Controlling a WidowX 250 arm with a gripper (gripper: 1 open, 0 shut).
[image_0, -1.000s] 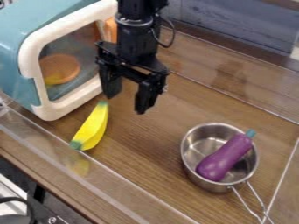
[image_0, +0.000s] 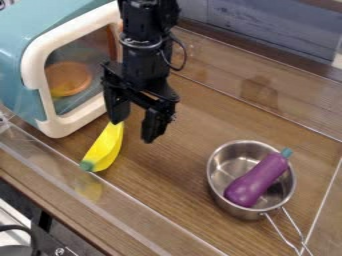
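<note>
My black gripper (image_0: 138, 112) hangs open at the top centre, fingers pointing down, just above and right of the upper end of a yellow banana (image_0: 103, 150), which lies on the wooden counter. Whether it touches the banana is unclear. To the right, a purple eggplant (image_0: 254, 183) rests in a steel pot (image_0: 230, 158) with its handle toward the front.
A teal toy microwave (image_0: 27, 45) with a white frame stands at the left, an orange dish (image_0: 70, 78) inside. The counter (image_0: 181, 180) is clear between banana and pot. A wall (image_0: 267, 45) runs along the back.
My gripper has moved a little to the left and slightly downward, closer to the banana's upper end. The banana, pot and eggplant look unmoved.
</note>
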